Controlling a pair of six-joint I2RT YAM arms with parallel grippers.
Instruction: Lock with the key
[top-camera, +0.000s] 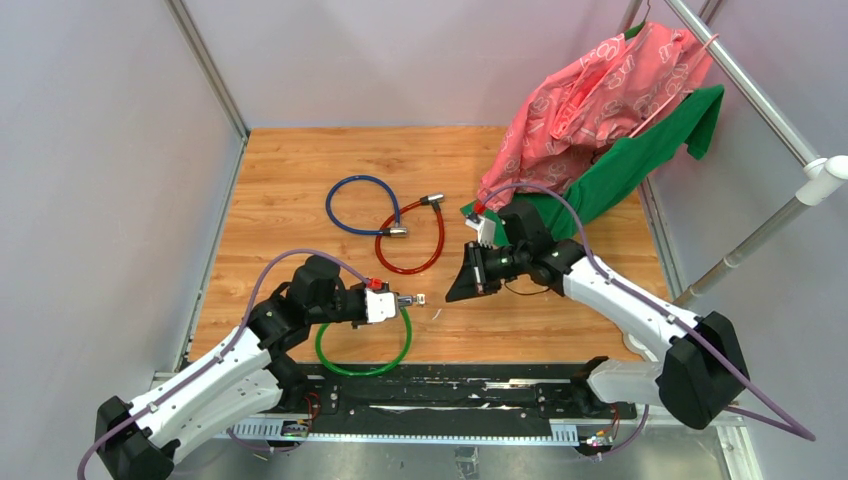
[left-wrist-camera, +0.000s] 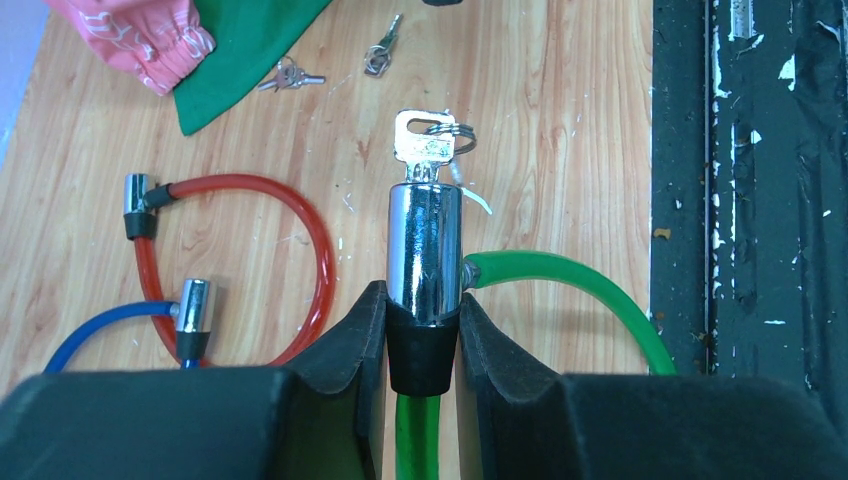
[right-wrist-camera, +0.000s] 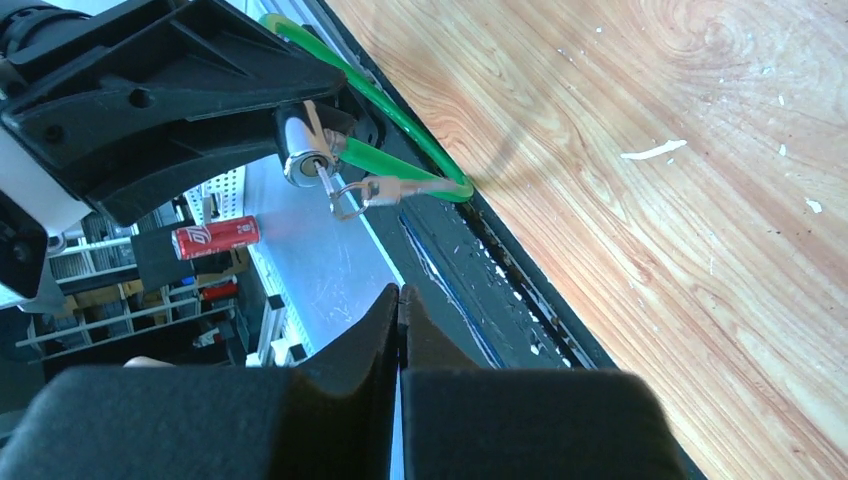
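Observation:
The green cable lock (left-wrist-camera: 560, 270) has its chrome cylinder (left-wrist-camera: 424, 240) held upright in the left wrist view by my left gripper, shut on it. A key (left-wrist-camera: 410, 150) with a ring stands in the top of the cylinder. In the right wrist view, the cylinder (right-wrist-camera: 300, 160) faces my right gripper with the key (right-wrist-camera: 390, 190) at its end. My right gripper (top-camera: 450, 296) is a short way right of the lock, apart from it, its fingertips together with nothing seen between them.
Blue (top-camera: 362, 179) and red (top-camera: 405, 271) cable locks lie behind. Two loose sets of keys (left-wrist-camera: 380, 55) lie near the green cloth (top-camera: 630, 160), with pink fabric (top-camera: 590, 90) above it. A metal pole (top-camera: 740, 255) stands at the right.

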